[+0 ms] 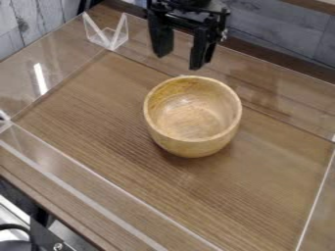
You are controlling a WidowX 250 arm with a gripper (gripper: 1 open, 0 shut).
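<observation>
My gripper [183,49] is at the top centre of the camera view, a black mechanism with its fingers pointing down above the far side of a large tan bowl [191,137]. It stands open, with no object visible between its fingers. The bowl sits upright on the wooden table, and its inside looks empty.
The wooden table [105,196] is clear on the left, right and front. A clear V-shaped plastic object [108,31] stands at the back left. Dark cables [20,233] lie beyond the table's edge at the lower left.
</observation>
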